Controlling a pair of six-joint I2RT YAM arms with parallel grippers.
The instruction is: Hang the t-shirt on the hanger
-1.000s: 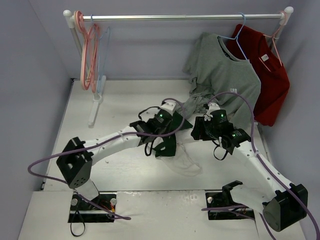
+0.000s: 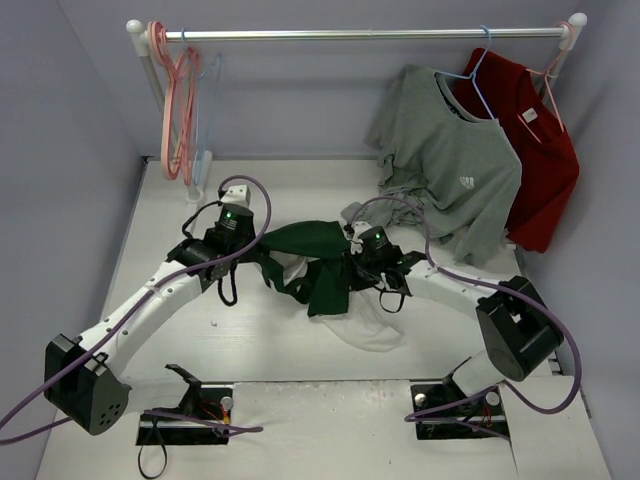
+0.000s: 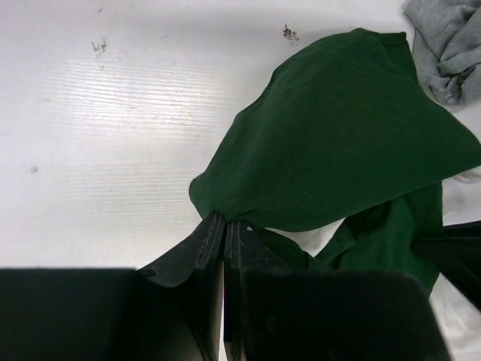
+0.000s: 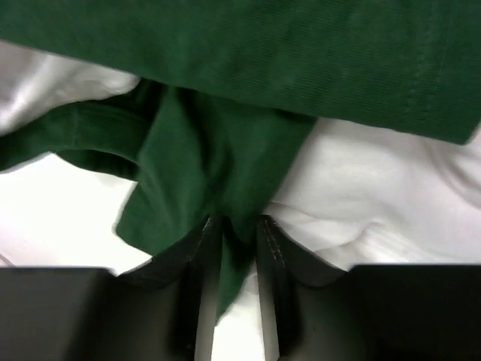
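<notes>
A crumpled dark green t-shirt (image 2: 305, 238) with white parts lies mid-table, its green cloth spread between my two grippers. At its left edge, my left gripper is shut on a pinch of green fabric. Over the shirt's lower right part, my right gripper stands part open, with a narrow gap between its fingertips and a green fold (image 4: 242, 203) showing in it. A white part of the shirt (image 2: 360, 325) trails toward the table's front. Several empty pink hangers (image 2: 178, 110) hang at the rail's left end, a light blue one beside them.
A grey shirt (image 2: 445, 150) and a red shirt (image 2: 545, 170) hang from the right of the rail (image 2: 350, 35), the grey one draping onto the table close behind my right arm. Bare table (image 2: 270, 340) lies at front left.
My left gripper has swung left and back, drawing the green cloth out to the left. My right gripper has moved left and reached the shirt's lower right part.
</notes>
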